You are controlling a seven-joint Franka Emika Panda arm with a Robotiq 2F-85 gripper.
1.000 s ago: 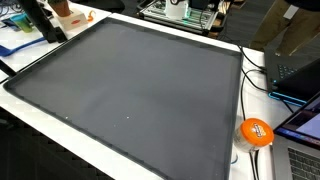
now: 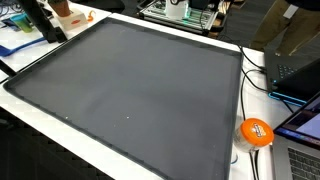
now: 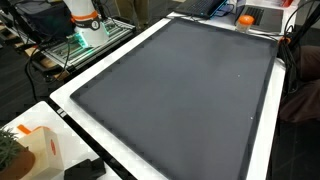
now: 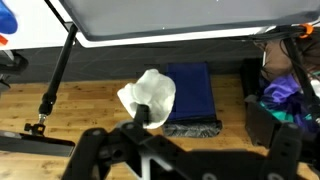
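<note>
In the wrist view my gripper stands open, its dark fingers (image 4: 262, 124) wide apart along the lower part of the picture. A white, crumpled-looking thing (image 4: 153, 88) shows beside and partly behind the left finger; whether it touches the finger, I cannot tell. Below the gripper lie a wooden floor (image 4: 75, 110) and a dark blue object (image 4: 194, 86). The grey board (image 4: 180, 18) on the table fills the top of this view. Only the white arm (image 3: 87, 28) shows in exterior view 2, with the gripper itself out of sight.
The grey board (image 2: 135, 85) is bare. An orange-topped container (image 2: 254, 134) stands on the white table's right side, near laptops and cables. Small items and a pot (image 2: 60, 7) crowd the far left corner. Dark and purple cloth (image 4: 283, 92) lies low at right.
</note>
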